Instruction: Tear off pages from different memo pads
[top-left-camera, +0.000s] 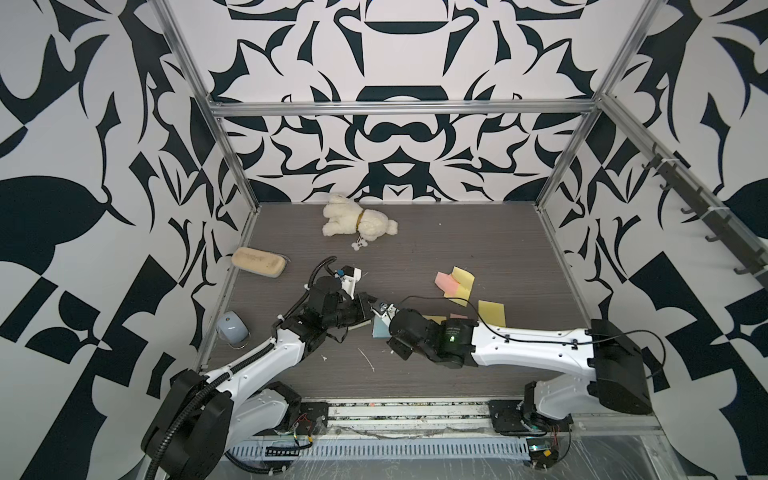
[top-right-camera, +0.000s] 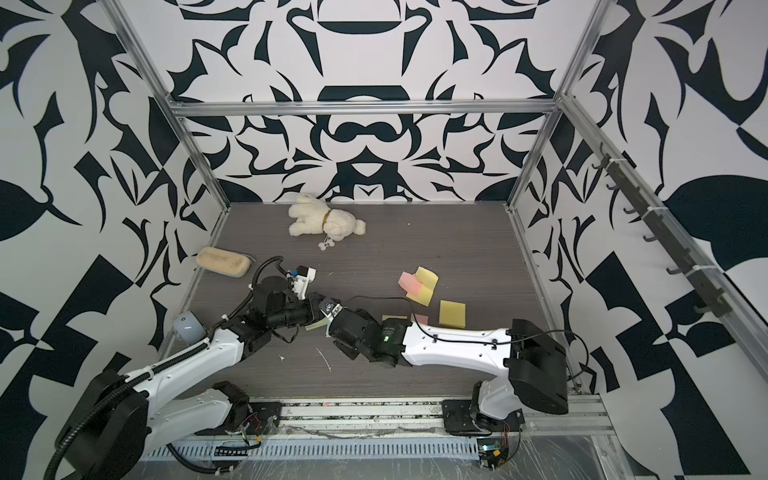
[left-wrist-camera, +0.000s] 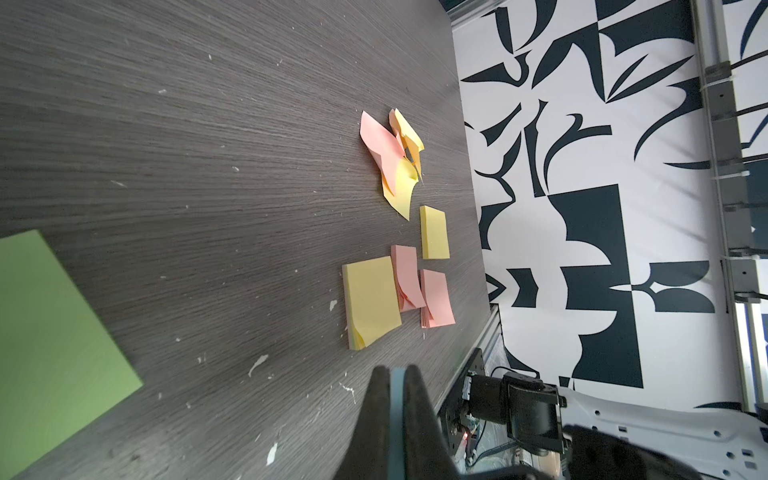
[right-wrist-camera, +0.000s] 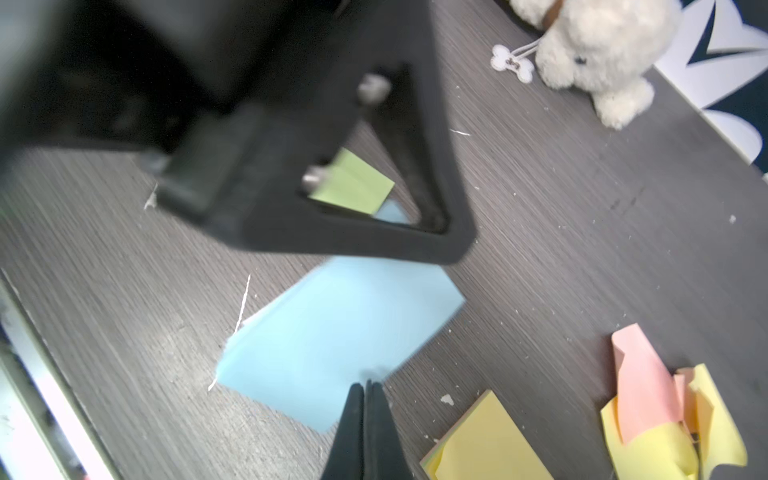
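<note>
Blue memo paper (right-wrist-camera: 344, 336) shows below my left gripper in the right wrist view, its lower corner bent over the table. In the left wrist view my left gripper is shut, with a thin blue edge between its fingers. My right gripper is shut at the near edge of the blue paper, nothing visible between its fingers. A green pad (left-wrist-camera: 56, 352) lies to the left. Further right are a yellow pad (left-wrist-camera: 372, 302), two pink pads (left-wrist-camera: 406, 276) and another yellow pad (top-left-camera: 491, 313). Loose pink and yellow pages (top-left-camera: 456, 285) lie curled behind them.
A white plush dog (top-left-camera: 356, 220) lies at the back. On the left side are a beige eraser-like block (top-left-camera: 258, 261) and a grey mouse (top-left-camera: 232, 329). Both arms meet near the table's middle; the back right is clear.
</note>
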